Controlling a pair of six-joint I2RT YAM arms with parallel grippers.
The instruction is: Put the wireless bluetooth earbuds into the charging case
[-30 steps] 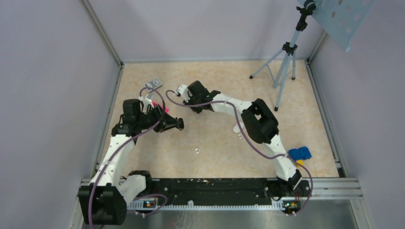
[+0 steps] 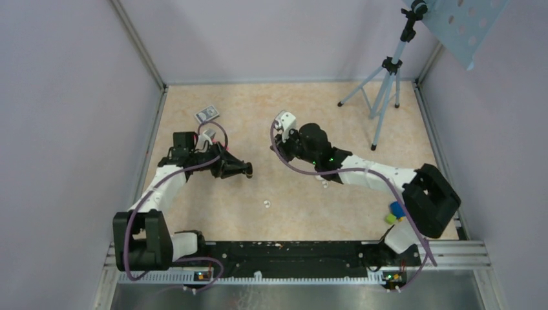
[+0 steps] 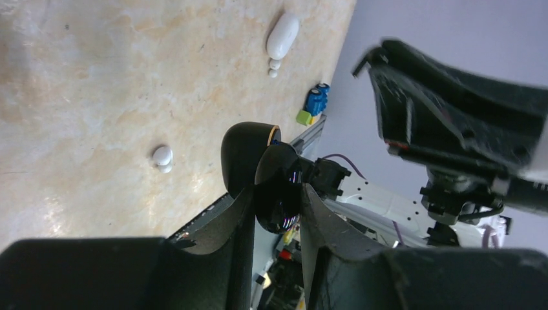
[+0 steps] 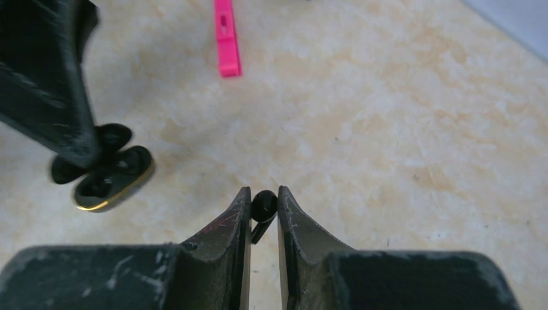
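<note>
My left gripper is shut on the black charging case (image 3: 242, 152), holding it above the table with its lid up. In the right wrist view the open case (image 4: 115, 179) shows a gold-edged base and dark hollows, at the left behind the left gripper's blurred finger. My right gripper is shut on a small black earbud (image 4: 263, 206), its stem pointing down and to the left. Earbud and case are apart. In the top view, the right gripper (image 2: 276, 147) stands to the right of the case (image 2: 249, 170).
A white oval case (image 3: 283, 35) and several small white earbuds (image 3: 163, 155) lie on the table. A pink object (image 4: 227, 45) lies behind the black case. Blue blocks (image 2: 397, 208) sit at the right edge; a tripod (image 2: 388, 77) stands at the back right. The table's middle is mostly bare.
My right arm has swung rightward and slightly toward the front, away from the left gripper. My left gripper, with the case, has shifted slightly to the right.
</note>
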